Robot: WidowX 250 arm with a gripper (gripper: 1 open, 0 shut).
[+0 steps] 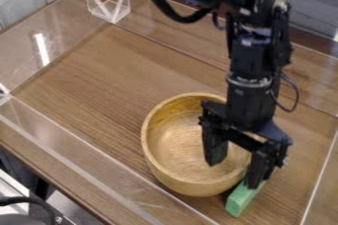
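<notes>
My black gripper (244, 144) stands open over the right part of a tan oval bowl (179, 147), its fingers reaching down on either side near the bowl's right rim. A green oblong object (243, 199) lies outside the bowl at its lower right, just below the right fingers and partly hidden by them. I cannot tell whether the fingers touch it.
Wooden table (79, 91) is clear to the left of the bowl. A clear plastic holder (109, 2) stands at the back left. Dark cables or parts show at the lower left edge.
</notes>
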